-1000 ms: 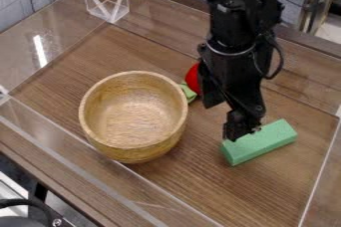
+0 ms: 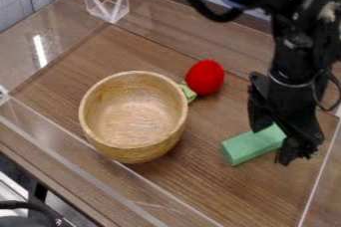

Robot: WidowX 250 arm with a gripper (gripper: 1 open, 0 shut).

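Note:
My gripper is at the right, open, its dark fingers hanging over a mint-green block that lies on the wooden table. Whether the fingers touch the block is not clear. A red round object lies left of the gripper, with a small green item beside it. A wide tan bowl stands at the centre left.
A small clear V-shaped plastic object is at the back left. The far left and the front of the table are clear.
My gripper has moved right, from near the red object to over the right part of the green block. The red object is now fully in sight.

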